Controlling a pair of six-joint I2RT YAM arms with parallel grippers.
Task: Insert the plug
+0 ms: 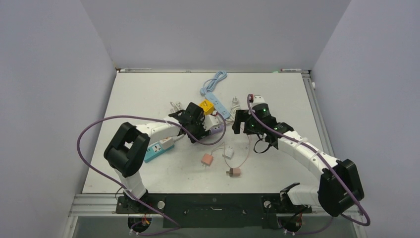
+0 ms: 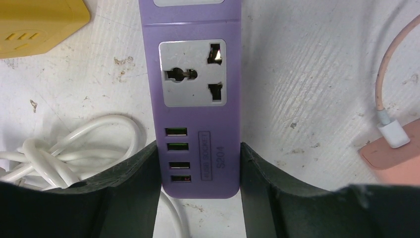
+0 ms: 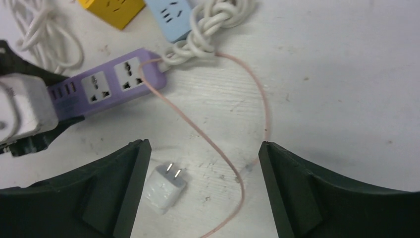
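Observation:
My left gripper is shut on the USB end of a purple power strip (image 2: 193, 119), whose sockets face up in the left wrist view. My right gripper hangs open to the right of that strip, with nothing held. Below it in the right wrist view lies a white charger plug (image 3: 163, 191), prongs upward, with a pink cable (image 3: 223, 153) looping around. A pink charger (image 1: 207, 159) and a brownish-pink one (image 1: 235, 172) lie on the front of the table.
A yellow block (image 3: 111, 10), a light blue strip (image 3: 168, 20) and coiled white cables (image 3: 205, 29) lie behind. A teal strip (image 1: 153, 152) lies front left. The table's right side is fairly clear.

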